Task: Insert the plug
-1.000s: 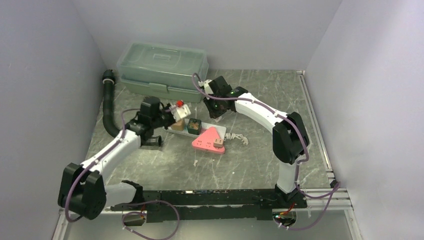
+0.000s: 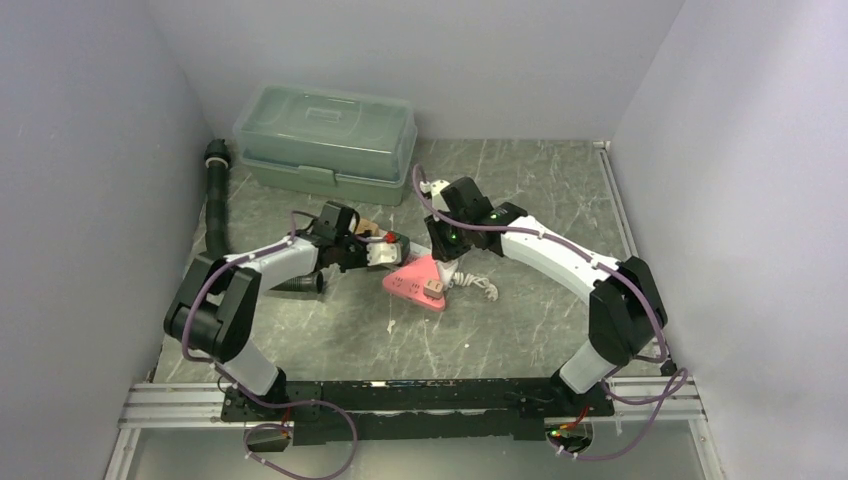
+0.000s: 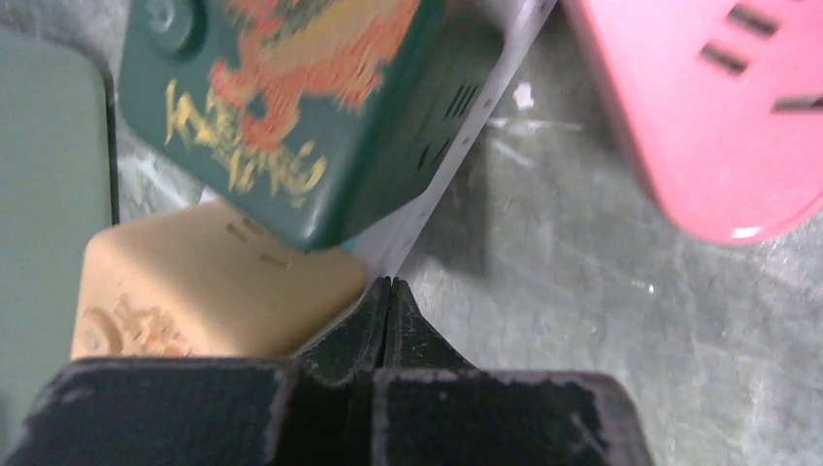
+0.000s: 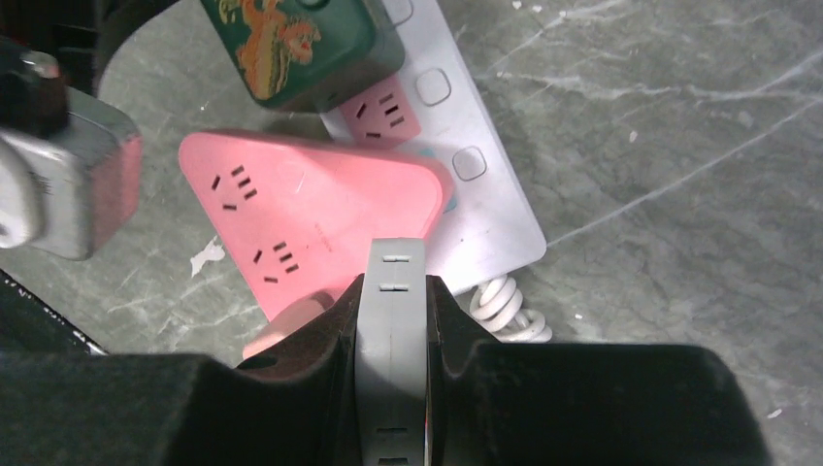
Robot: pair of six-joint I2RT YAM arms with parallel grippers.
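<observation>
In the right wrist view a white plug (image 4: pixel 391 320) with slots sits between the fingers of my right gripper, over the near edge of the pink triangular socket block (image 4: pixel 320 199). That block rests against a white power strip (image 4: pixel 485 218). On the strip stands a dark green box-shaped plug (image 4: pixel 335 58) with a dragon print. Shut and empty, my left gripper has its tips beside a beige plug (image 3: pixel 213 272), with the green plug just above them. The white plug's prongs are hidden.
A small light-pink plug (image 2: pixel 433 288) sits on the pink block. A coiled white cord (image 4: pixel 510 311) leaves the strip's end. Behind stands a translucent green case (image 2: pixel 325 140); a black hose (image 2: pixel 216 205) lies at left. Free table is at front and right.
The left arm has moved right to the green plug. My right gripper has come right and toward the front, carrying the white plug over the pink block, which has shifted slightly.
</observation>
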